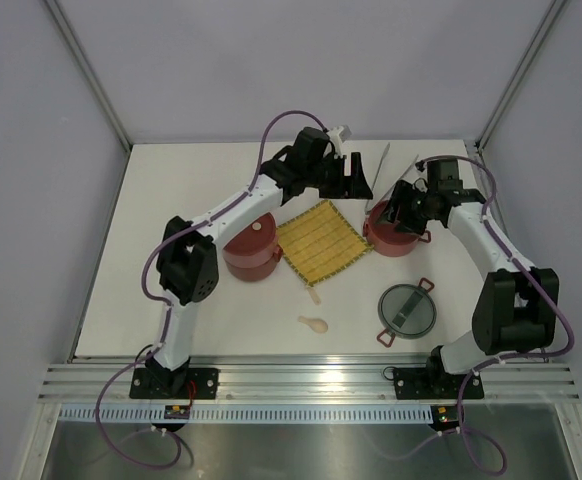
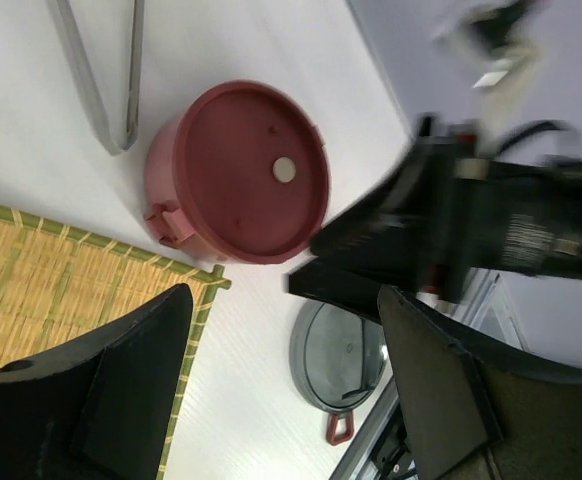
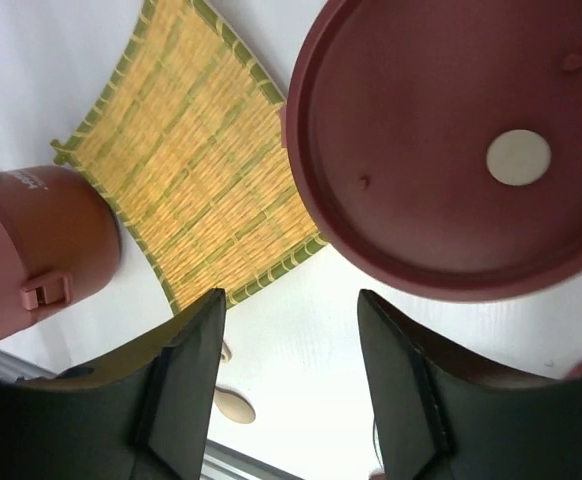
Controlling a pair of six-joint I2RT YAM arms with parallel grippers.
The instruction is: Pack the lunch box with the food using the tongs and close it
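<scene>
A red round pot (image 2: 236, 190) with a lid stands at the right of the table, partly under my right gripper (image 1: 403, 208). In the right wrist view its lid (image 3: 431, 120) fills the upper right, just beyond my open right fingers (image 3: 181, 390). My left gripper (image 1: 347, 175) hangs open over the back middle, left of that pot, nothing between its fingers. A second red pot (image 1: 251, 257) stands left of a bamboo mat (image 1: 324, 241).
A round grey pan (image 1: 421, 310) with red handles lies at the front right. A wooden spoon (image 1: 313, 324) lies at the front middle. Thin metal bars (image 2: 134, 70) lie behind the right pot. The table's left part is clear.
</scene>
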